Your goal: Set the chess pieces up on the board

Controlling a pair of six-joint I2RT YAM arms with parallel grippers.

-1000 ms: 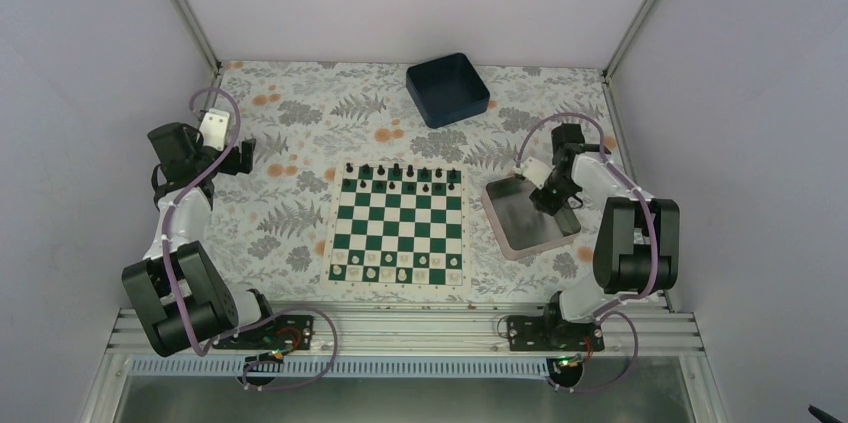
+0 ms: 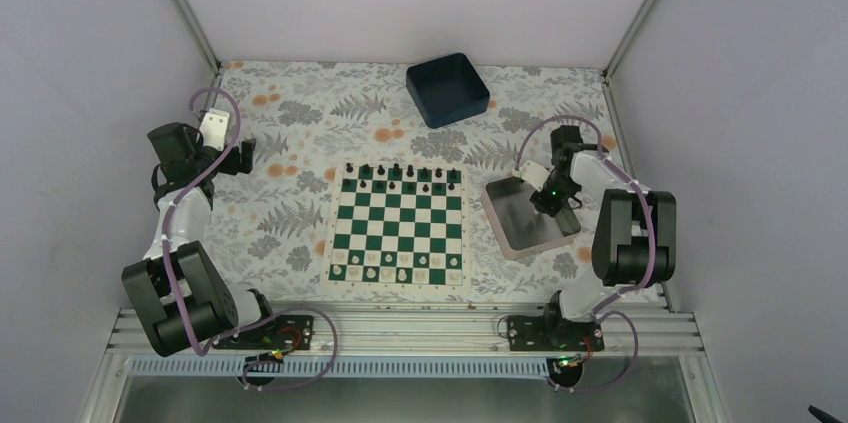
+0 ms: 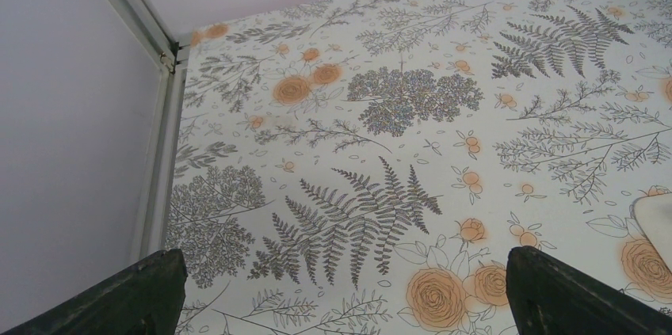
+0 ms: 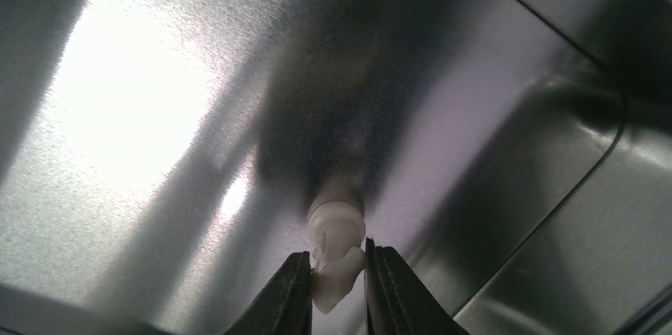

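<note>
The green-and-white chessboard lies mid-table in the top view. Dark pieces fill rows along its far side, and several white pieces stand along the near side. Inside the grey tray, the right wrist view shows a white chess piece, its top between the fingertips of my right gripper. The fingers are close against both sides of it; whether they grip it I cannot tell. My left gripper is wide open and empty, off at the table's left side.
An empty-looking dark blue bin stands at the back of the table. The tray's walls surround my right gripper. Patterned tabletop between the left arm and the board is clear.
The right arm has shifted very slightly within the tray. The left arm, the board and its pieces look the same.
</note>
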